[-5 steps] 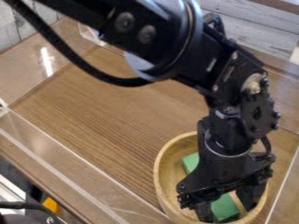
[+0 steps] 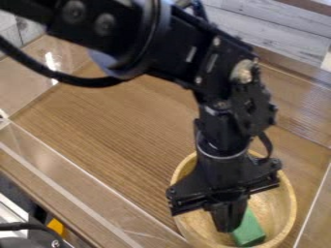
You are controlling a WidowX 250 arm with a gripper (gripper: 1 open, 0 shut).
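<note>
My black gripper hangs low over a round tan wooden bowl at the bottom right of the camera view, its fingertips close together and shut, with nothing seen held between them. A green block lies inside the bowl, just right of and below the fingertips; part of it is hidden behind the gripper.
The wooden surface left of and behind the bowl is clear, bordered by clear rims at the left and front. A white plank wall stands at the back. Dark cables and a small yellow object sit outside at the lower left.
My black gripper closed its fingers in the wooden bowl and missed the green block. The gripper has moved left and upward from the right part of the bowl, covering the back left end of the green block.
</note>
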